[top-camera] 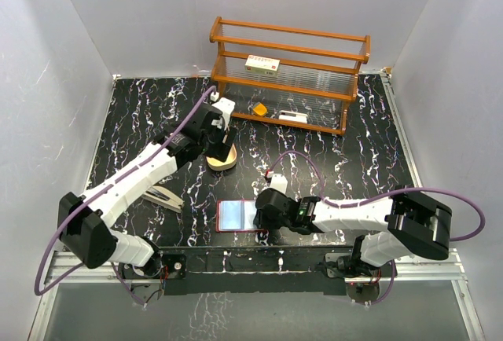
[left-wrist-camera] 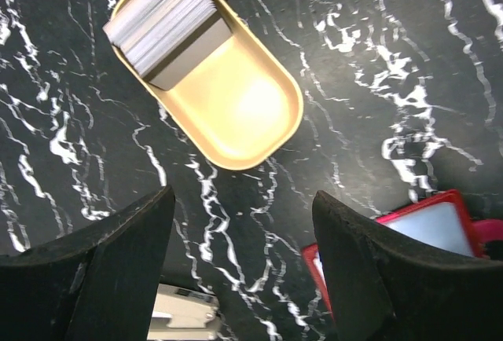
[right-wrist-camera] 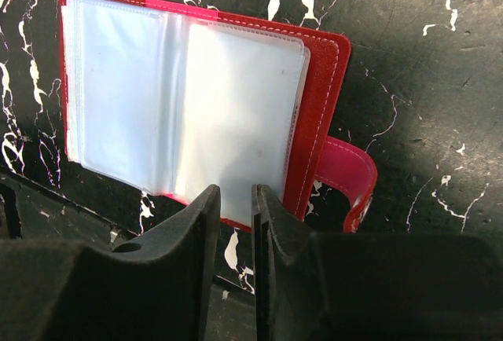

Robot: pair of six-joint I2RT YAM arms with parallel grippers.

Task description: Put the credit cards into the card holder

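Note:
The red card holder [right-wrist-camera: 314, 121] lies open at the front centre, showing clear sleeves [right-wrist-camera: 118, 89]. My right gripper is low over its right-hand sleeve, fingertips a small gap apart, with no card visible between them. My left gripper stands open above the table beside the cream tray [left-wrist-camera: 236, 121], which holds a stack of cards [left-wrist-camera: 169, 23] at one end; nothing shows between its fingers.
A wooden shelf rack [top-camera: 287, 125] with a small box [top-camera: 262, 64] stands at the back. Tong-like pale pieces [top-camera: 163, 199] lie at the left. The table's right side is clear.

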